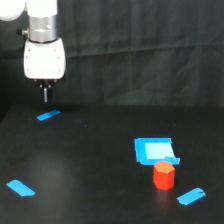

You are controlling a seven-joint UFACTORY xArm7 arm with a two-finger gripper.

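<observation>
On the right of the black table stands a red object with a hexagonal top. Just behind it lies a white square patch framed in blue tape. High at the back left hangs my gripper, pointing down, well away from the red object. Its fingers look like one thin, dark shape, too small to tell whether they are open or shut. No object shows beneath its tips.
Blue tape strips lie flat at the front left, the front right and the back left below the gripper. The table's middle is clear. A dark curtain hangs behind.
</observation>
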